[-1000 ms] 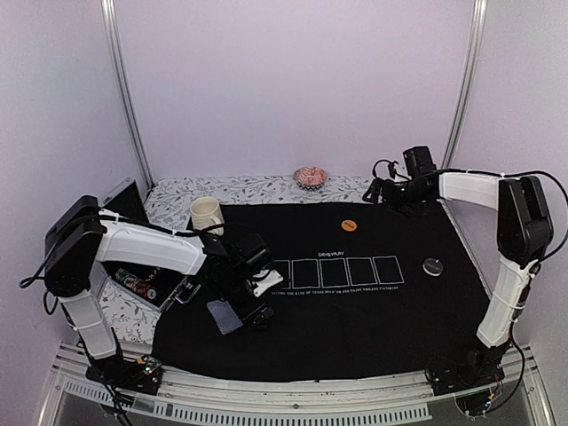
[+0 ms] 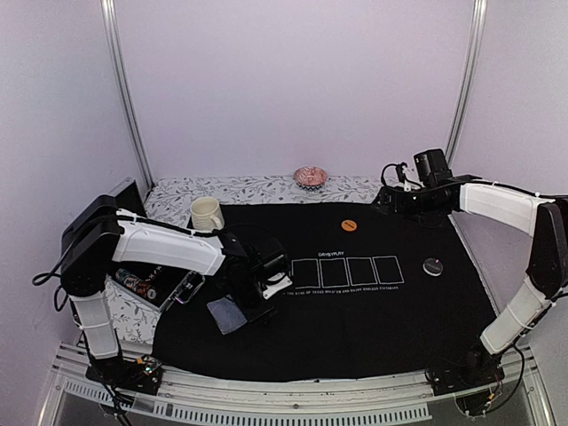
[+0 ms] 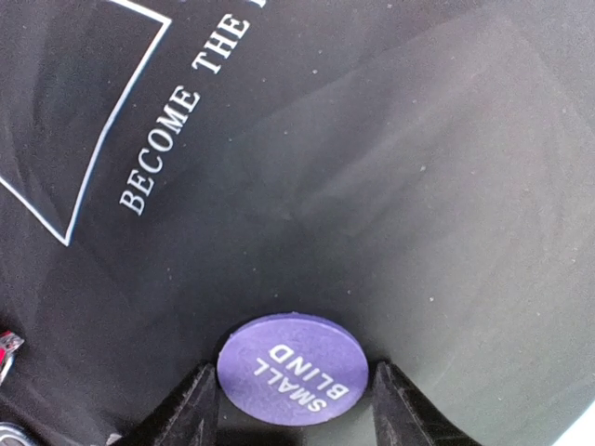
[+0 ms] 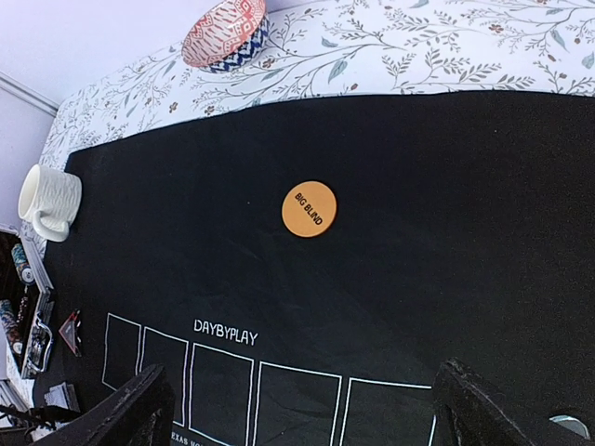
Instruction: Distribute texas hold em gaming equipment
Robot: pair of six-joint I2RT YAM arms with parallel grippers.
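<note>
In the left wrist view, a purple disc [image 3: 293, 369] marked SMALL BLIND sits between the fingers of my left gripper [image 2: 269, 307], one finger close at each side. Whether they press on it I cannot tell. The top view hides this disc behind the gripper, low over the black mat's left part. An orange BIG BLIND disc [image 4: 309, 209] lies flat on the mat, behind the card outlines. Further right rests a pale round disc [image 2: 433, 266]. My right gripper [image 2: 388, 202] is open and empty above the mat's back right.
At the left stands an open case [image 2: 133, 282] with items inside. A bluish-grey flat piece [image 2: 227, 315] lies beside the left gripper. Toward the back are a white mug [image 2: 206, 214] and a patterned bowl [image 2: 311, 177]. The mat's front right is clear.
Over the last second my left gripper has shifted slightly right. The right arm has swung a little to the right and its gripper sits slightly nearer the front. The orange and pale discs have not moved.
</note>
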